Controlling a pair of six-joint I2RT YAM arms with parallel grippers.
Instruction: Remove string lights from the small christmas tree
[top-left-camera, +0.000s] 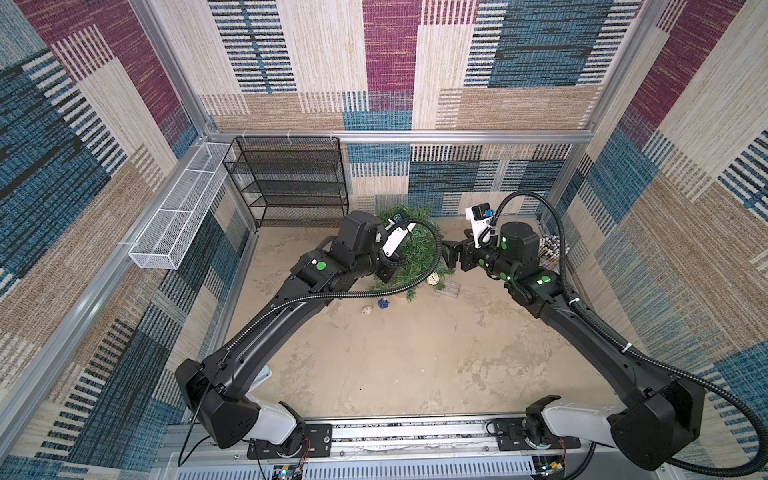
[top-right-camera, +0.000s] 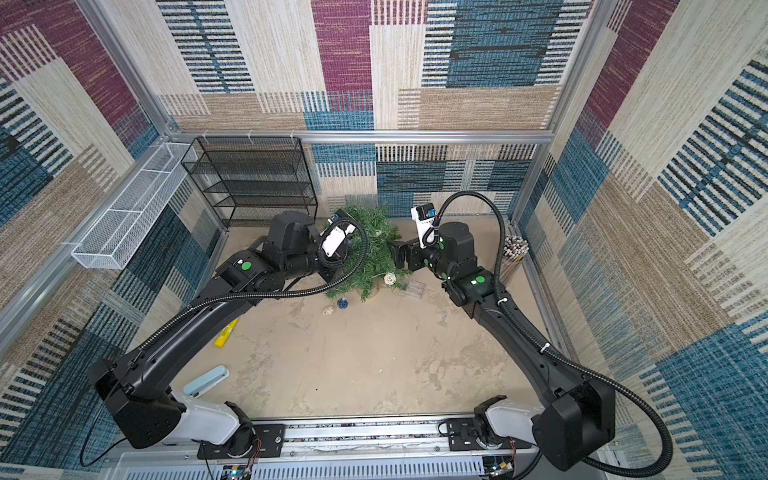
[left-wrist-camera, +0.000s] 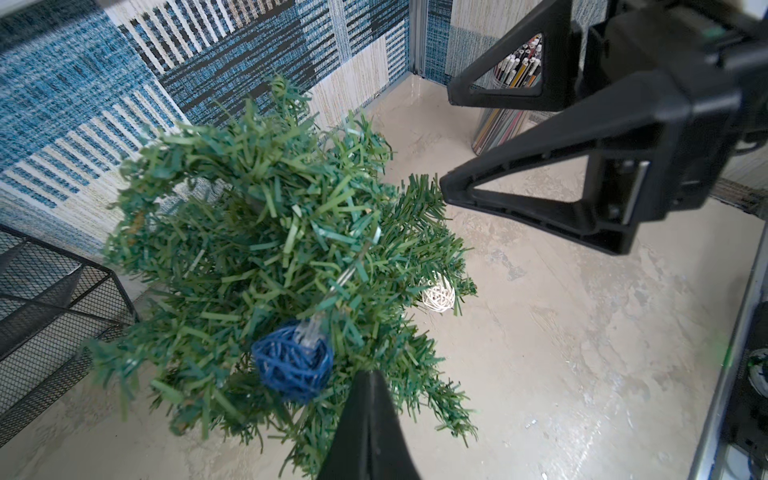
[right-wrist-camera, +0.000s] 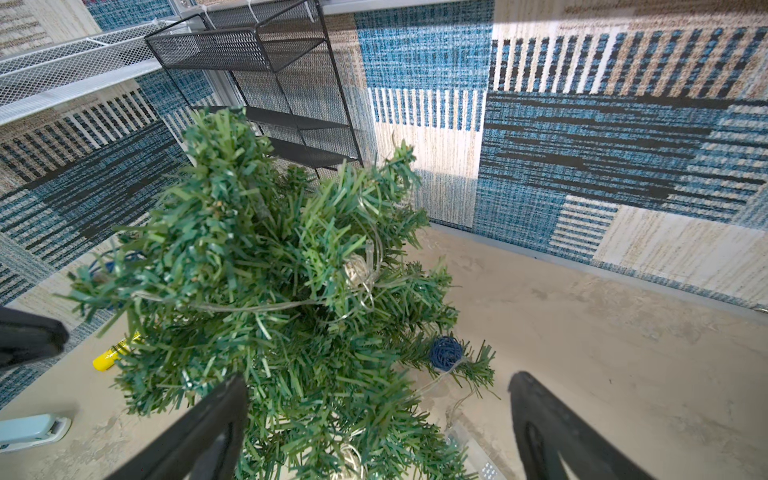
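The small green tree (top-left-camera: 420, 248) stands at the back centre. A thin clear wire with white and blue rattan balls runs through it; a blue ball (left-wrist-camera: 292, 360) is low in the left wrist view, a white ball (top-left-camera: 433, 278) slightly higher on the right. My left gripper is shut at the tree's upper left, just below that blue ball in its view, with nothing visible between its fingers. My right gripper is open at the tree's right side, branches and wire in the gap ahead of it.
A black mesh shelf (top-left-camera: 284, 180) stands back left, a white wire basket (top-left-camera: 180, 208) hangs left. A pen holder (top-right-camera: 516, 246) is at the back right. A yellow object (top-right-camera: 225, 333) and pale blue object (top-right-camera: 205, 380) lie left. The front middle is clear.
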